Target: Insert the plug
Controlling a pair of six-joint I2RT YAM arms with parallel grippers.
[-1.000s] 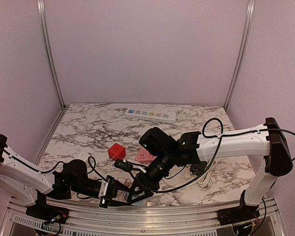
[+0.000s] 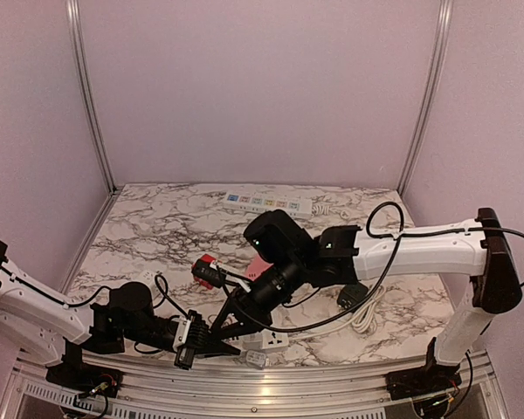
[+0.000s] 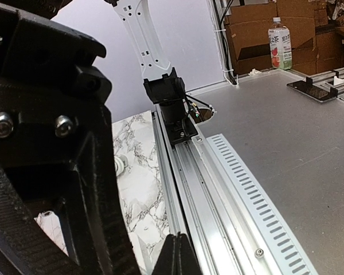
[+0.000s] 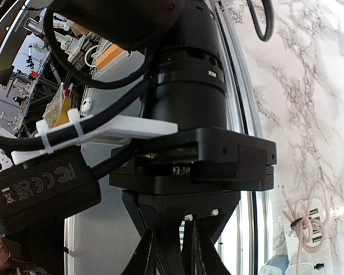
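A pale, greyish-blue plug (image 2: 256, 359) lies by the table's front edge in the top view, outside both grippers' fingers. Part of a light blue body (image 4: 273, 266) shows at the bottom of the right wrist view, probably the same plug. My left gripper is shut, its fingertips together and nothing between them. Close against it, the right gripper has its fingers on either side of the left gripper's black finger. Whether these right fingers are shut cannot be told. Just behind the plug sits a white socket block (image 2: 274, 339).
A red block (image 2: 206, 272) and a pink socket (image 2: 257, 267) are partly covered by the right arm. Right of them lies a black adapter (image 2: 353, 296). A long white power strip (image 2: 267, 205) rests at the back. Marble tabletop is clear at back left.
The blue plug has left the grippers and now lies just in front of them. The right gripper has moved left and closer to the left one. The left fingers have come together. They missed the blue plug and have nothing between them.
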